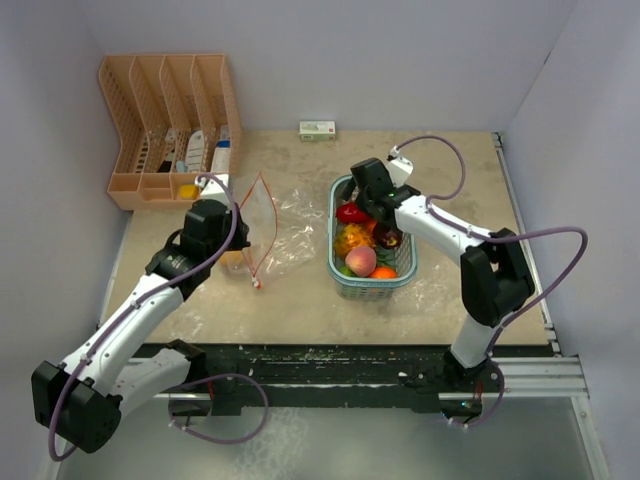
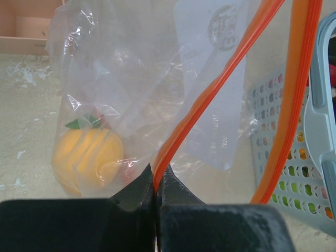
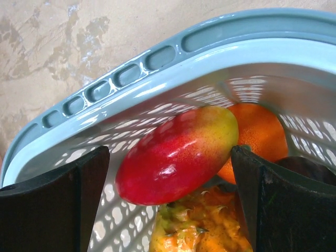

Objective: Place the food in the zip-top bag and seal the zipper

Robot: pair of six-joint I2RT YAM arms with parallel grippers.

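A clear zip top bag (image 2: 131, 79) with an orange-red zipper edge (image 2: 210, 94) lies on the table, its mouth spread apart. My left gripper is shut on one side of that edge. Inside the bag rests a yellow-orange fruit with a green leaf (image 2: 86, 157). Over the blue-grey basket (image 1: 374, 286), my right gripper stands open, its fingers on either side of a red-and-yellow mango (image 3: 176, 155); whether they touch it I cannot tell. Under the mango sit an orange (image 3: 257, 134) and a spiky yellow-orange fruit (image 3: 194, 226).
The basket also holds a peach (image 1: 360, 261) and other produce. A peach-coloured divided organizer (image 1: 150, 190) stands at the back left, a small box (image 1: 317, 130) at the back wall. Bare table shows in front of the bag and right of the basket.
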